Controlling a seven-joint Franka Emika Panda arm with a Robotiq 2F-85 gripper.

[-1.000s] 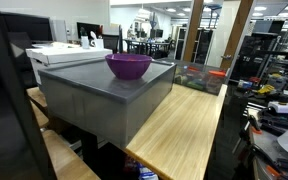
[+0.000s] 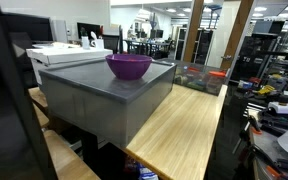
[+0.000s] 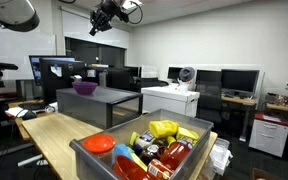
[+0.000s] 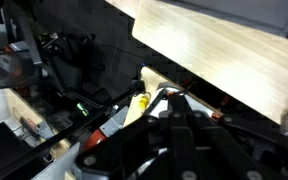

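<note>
My gripper appears as a dark shape along the bottom of the wrist view, shut, with nothing visible between its fingers. It looks down past the edge of a wooden table (image 4: 209, 50). In exterior view 2, a dark part of the arm (image 3: 114, 16) hangs high above the grey block, well clear of everything. A purple bowl (image 2: 129, 66) stands upright on the flat top of that grey block (image 2: 96, 103). The same bowl (image 3: 85, 87) shows at the left in exterior view 2.
A grey bin (image 3: 109, 166) full of colourful items sits at the table's near end in exterior view 2. A red round item (image 3: 98, 142) lies at its left side. Bare wood (image 2: 189, 125) lies between block and bin.
</note>
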